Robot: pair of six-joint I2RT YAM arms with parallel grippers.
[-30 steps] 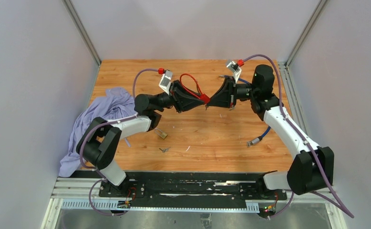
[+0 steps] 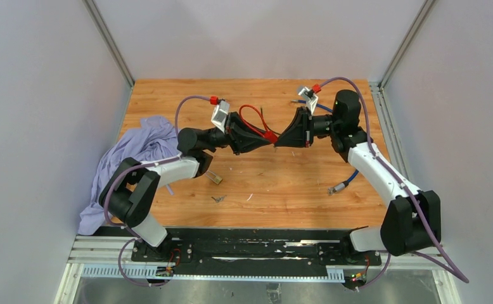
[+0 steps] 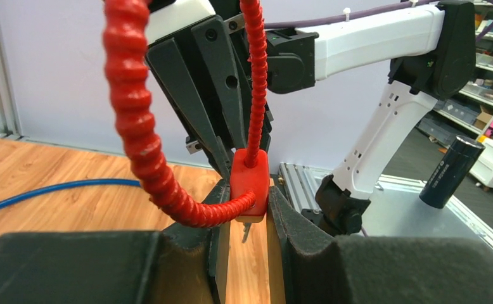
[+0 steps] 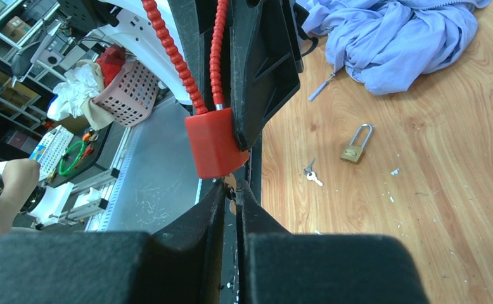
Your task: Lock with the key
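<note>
A red lock body [image 3: 249, 180] with a looped red spiral cable [image 3: 137, 126] is in my left gripper [image 2: 267, 138], which is shut on it above the middle of the table. Below the body, a small key [image 3: 246, 232] shows in the left wrist view. My right gripper [image 2: 278, 142] meets it from the right, its fingertips close together at the key just under the red body [image 4: 209, 142]; whether they grip the key is unclear.
A brass padlock [image 4: 352, 151] and loose keys [image 4: 313, 177] lie on the table [image 2: 269, 190]. A lilac cloth [image 2: 114, 171] is at the left, a blue cable [image 2: 352, 177] at the right.
Both grippers, with the red lock, have moved slightly toward the front of the table and the right arm's elbow shifted a little.
</note>
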